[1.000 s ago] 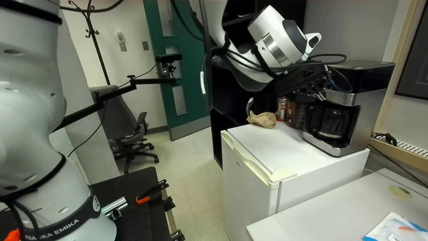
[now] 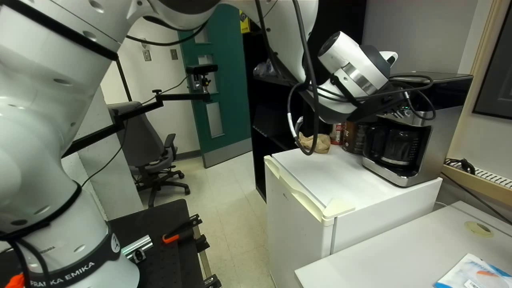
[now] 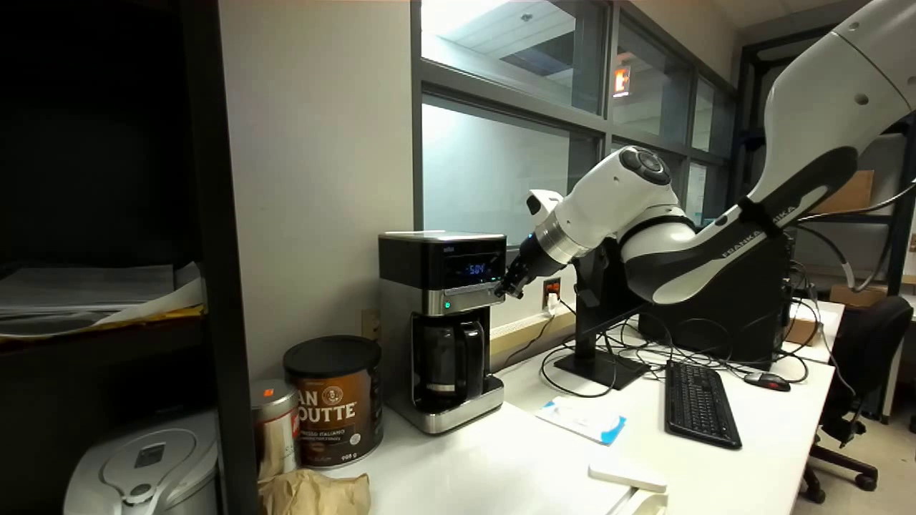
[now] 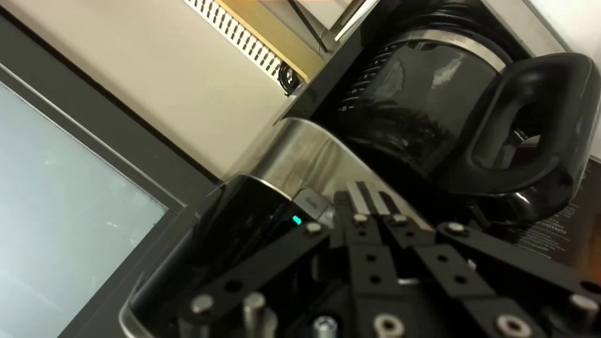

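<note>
A steel-and-black coffee maker point(image 3: 399, 343) stands against the wall, its clock display point(image 3: 477, 270) glowing blue and a green light point(image 3: 447, 305) lit on its front band. Its glass carafe point(image 4: 419, 90) sits inside, with the black handle point(image 4: 577, 129) facing outward. My gripper is shut, and nothing shows between its fingers. In the wrist view the fingertips lie over the steel band, just beside a grey button point(image 4: 311, 203); whether they touch it I cannot tell. Exterior view 2 has the gripper point(image 3: 504, 292) at the right end of the control strip.
A brown coffee can point(image 3: 333, 403) and a crumpled paper bag point(image 3: 318, 493) sit to one side of the machine. The white fridge top point(image 2: 312, 168) is clear in front. A monitor stand point(image 3: 601, 369), keyboard point(image 3: 700, 403) and loose cables occupy the desk.
In exterior view 1 my arm has swung right, carrying the gripper from in front of the coffee maker to close against its front. The green light now shows there. The carafe has not moved.
</note>
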